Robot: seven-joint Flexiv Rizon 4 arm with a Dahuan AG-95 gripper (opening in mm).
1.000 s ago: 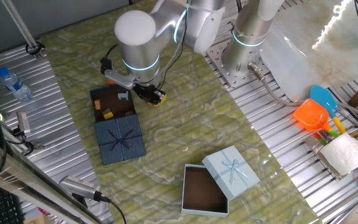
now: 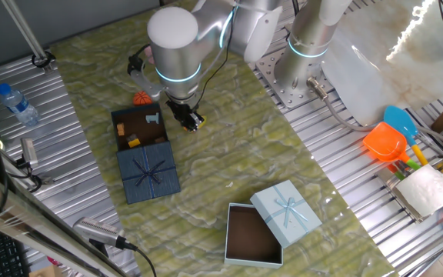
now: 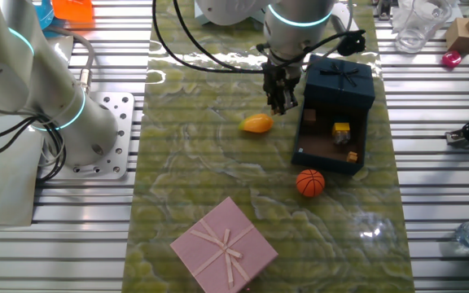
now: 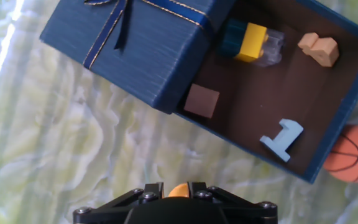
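Observation:
An orange-yellow, fruit-shaped toy [image 3: 256, 123] lies on the green marbled mat, left of the dark blue box in exterior view 2. Just above and beside it, my gripper [image 3: 282, 107] points downward. The wrist view shows the gripper with its fingertips apart and a rounded orange top [image 4: 179, 191] visible in the gap. The dark blue box [image 3: 329, 155] is partly uncovered, its bow-tied lid [image 4: 132, 46] across one end. Inside are a yellow block piece [image 4: 252, 42], a light blue figure-1 piece [image 4: 282, 140], a tan piece [image 4: 319, 49] and a brown block [image 4: 201, 101].
An orange basketball toy [image 3: 310, 183] sits against the blue box's end. A pink box [image 3: 224, 248] and a light blue box [image 2: 253, 237] with its lid [image 2: 287, 213] askew stand farther off. The middle of the mat is clear.
The arm's wrist has turned and shifted slightly, its side bracket swinging back, so the basketball toy shows more fully. My gripper stays near the same spot; the boxes have not moved.

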